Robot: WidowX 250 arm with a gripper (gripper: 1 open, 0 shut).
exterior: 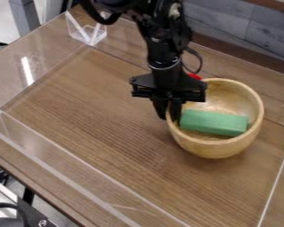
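Note:
My black gripper [170,108] reaches down from the top centre to the left rim of a light wooden bowl [248,99]. Its fingertips are at that rim, which appears to be between them, though the exact grip is partly hidden by the gripper body. A green block [213,122] lies inside the bowl, toward its front. A small red item shows behind the gripper at the bowl's back, mostly hidden.
The wooden table [74,133] is clear to the left and front. A clear plastic item [88,32] stands at the back left. A grey plank wall [240,35] runs along the back right.

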